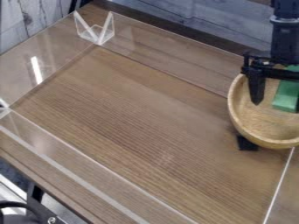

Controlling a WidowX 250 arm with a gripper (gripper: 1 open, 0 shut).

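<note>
My gripper [271, 72] is at the upper right, open, above a round wooden bowl [254, 122]. A green object [286, 99] is in the bowl's right part, just below the gripper and partly cut off by the frame edge. A black block [246, 143] shows under the bowl's lower left.
The wooden table [128, 122] is largely clear. A clear plastic corner piece stands at the back left. A light grey, streaked wall rises behind, and the table's edge runs along the lower left with dark items beyond it.
</note>
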